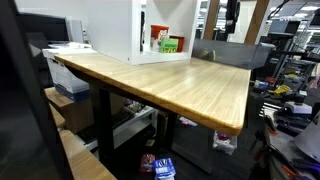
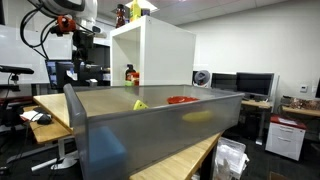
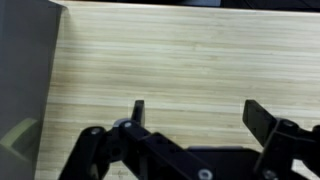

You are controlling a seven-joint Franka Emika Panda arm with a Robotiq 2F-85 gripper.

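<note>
My gripper stands open above the bare wooden table, its two black fingers wide apart and nothing between them. In exterior view 1 the gripper hangs high over the far part of the table. From the other side, the arm shows at the upper left, well above the tabletop. A grey bin stands in front in exterior view 2, with a yellow-green piece and a red item in it. Along the left of the wrist view runs a grey wall, likely the bin's.
A white shelf unit rises from the table, with a red container and a green one in its opening. Bottles stand on its top. The tabletop in front of the shelf is clear.
</note>
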